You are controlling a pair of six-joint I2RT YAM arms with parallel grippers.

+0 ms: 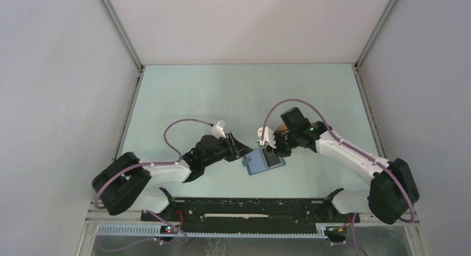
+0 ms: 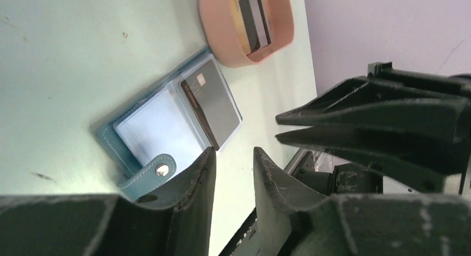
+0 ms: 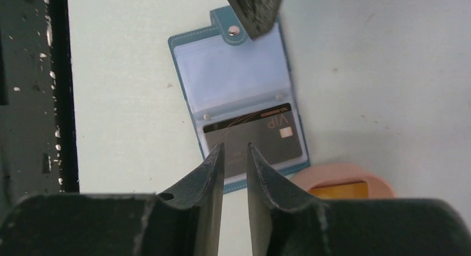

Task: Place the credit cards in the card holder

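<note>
The blue card holder (image 1: 255,162) lies opened flat on the table, its snap strap (image 2: 157,171) at one end. A dark VIP card (image 3: 260,138) sits in one half of it, and the other half looks white and empty. Above the holder, my left gripper has its fingers a little apart with nothing between them. My right gripper hangs over the card half, also slightly open and empty. Further cards (image 2: 256,20) lie overlapping in a pinkish-orange basket (image 2: 219,36).
In the top view my right arm (image 1: 308,135) hides most of the basket. Both grippers are close together over the holder. The table (image 1: 211,89) is bare at the back and on the left.
</note>
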